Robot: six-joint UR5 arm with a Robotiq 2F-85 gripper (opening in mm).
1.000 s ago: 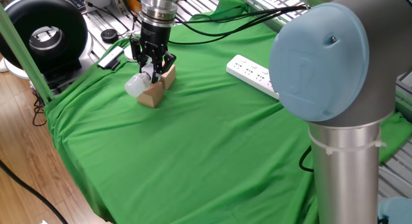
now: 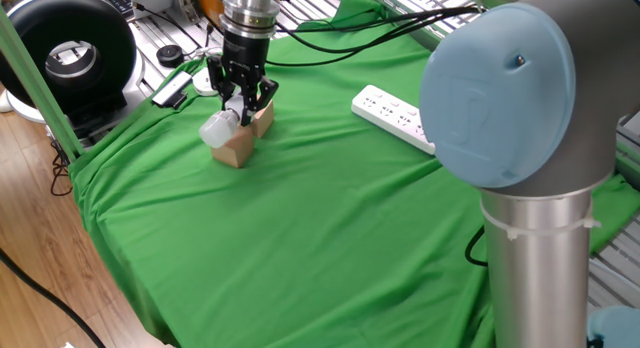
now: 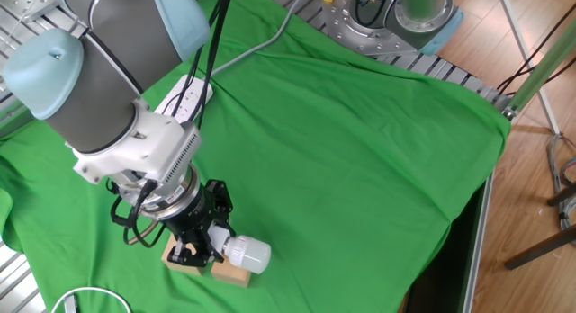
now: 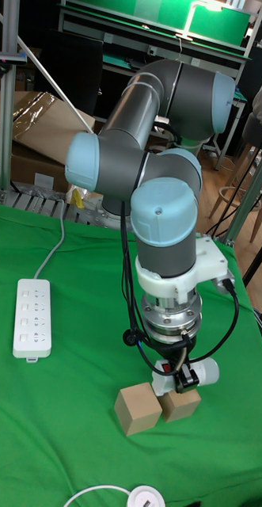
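A white bulb-like object [image 2: 217, 129] with a rounded, translucent end lies tilted between the fingers of my black gripper [image 2: 237, 112], which is shut on its narrower white part. In exterior view 2 the rounded end of the bulb [image 3: 250, 254] sticks out past the fingers. Two wooden blocks stand close together under the gripper: a front block [image 2: 233, 150] below the bulb and a rear block [image 2: 264, 119] behind. Exterior view 3 shows a narrow gap between the nearer block [image 4: 138, 409] and the other block [image 4: 181, 402]. Whether the bulb touches a block cannot be told.
A white power strip [image 2: 392, 115] lies on the green cloth [image 2: 300, 228], well away from the blocks. Near the cloth's edge is a white round device with a cable [image 4: 145, 496]. Much of the cloth is bare. Black cables hang along the arm.
The gripper and the bulb have shifted slightly to the right together in exterior view 1. The blocks stay where they were.
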